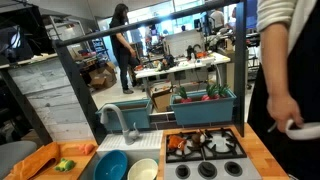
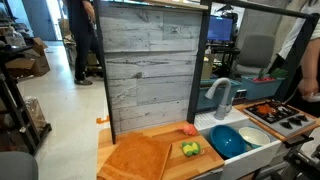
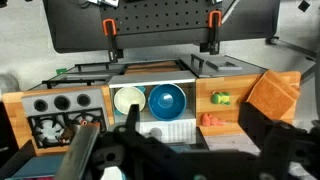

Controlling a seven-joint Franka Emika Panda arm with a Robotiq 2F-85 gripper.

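Note:
In the wrist view my gripper stands open over the toy kitchen, with nothing between its dark fingers. Below it, the sink holds a blue bowl (image 3: 167, 102) and a cream bowl (image 3: 127, 99), side by side. An orange cloth (image 3: 272, 97) is spread on the wooden counter (image 2: 116, 138) to one side. Near the cloth lie a green toy item (image 3: 221, 98) and a pinkish-red one (image 3: 210, 120). On the other side is the stove (image 1: 211, 171), bearing an orange-red item (image 1: 182, 144) and dark pieces.
A grey faucet (image 1: 117, 120) rises behind the sink. A blue planter (image 1: 204, 110) stands behind the stove, and a whitewashed panel (image 2: 150, 70) behind the counter. At right, a person's hand (image 1: 284, 108) holds a white curved object near the stove.

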